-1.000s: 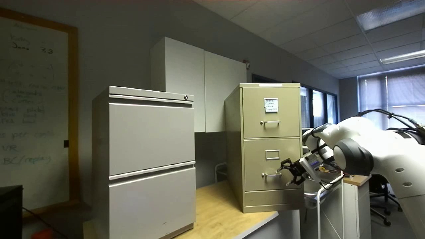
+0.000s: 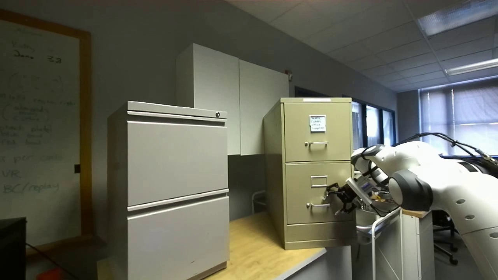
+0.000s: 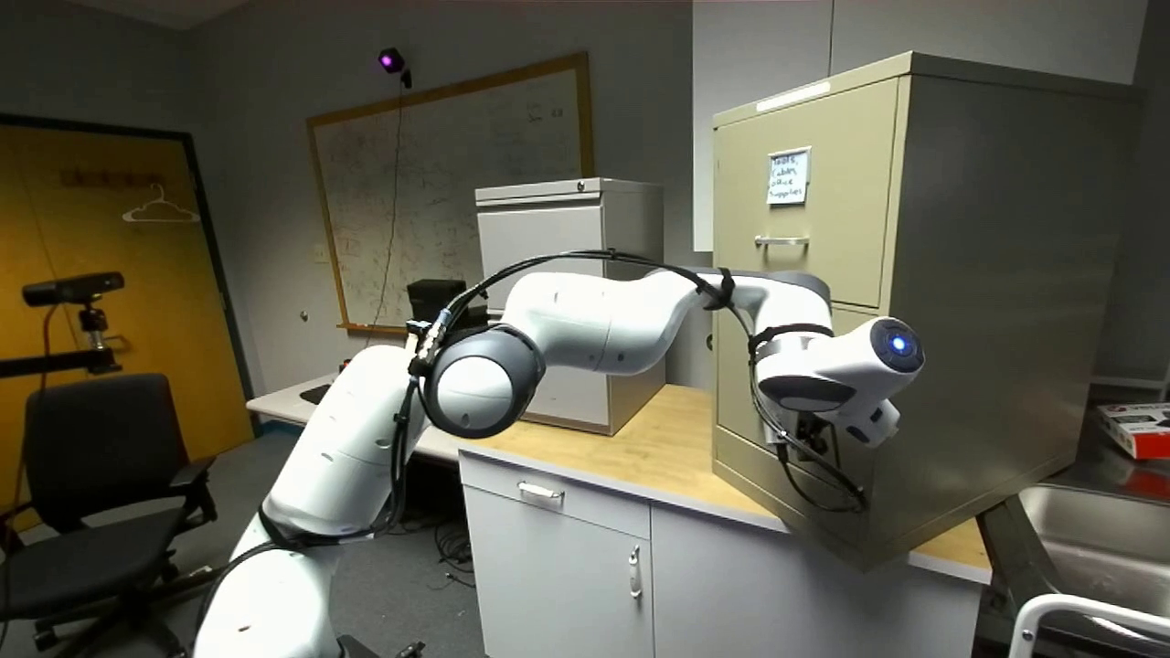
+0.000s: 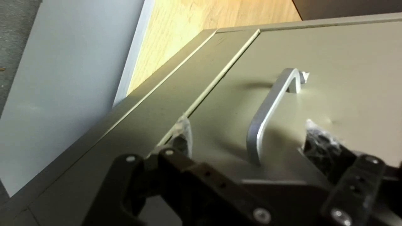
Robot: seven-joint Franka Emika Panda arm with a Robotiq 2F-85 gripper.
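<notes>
The olive filing cabinet has two drawers, both closed, each with a metal bar handle. My gripper is at the right end of the lower drawer's handle, fingers open. In the wrist view, that handle rises between the two spread, tape-wrapped fingertips, one fingertip on the left and the other on the right. No contact with the bar is visible. In exterior view 2 my arm's wrist covers the lower drawer front and hides the fingers.
A grey two-drawer cabinet stands to the left on the same wooden counter. Bare counter lies between the cabinets. A sink is right of the olive cabinet, and a white-railed cart is near my arm.
My gripper has shifted slightly up and left in exterior view 1, closer to the lower drawer front. The arm has moved with it. Both drawers stay closed.
</notes>
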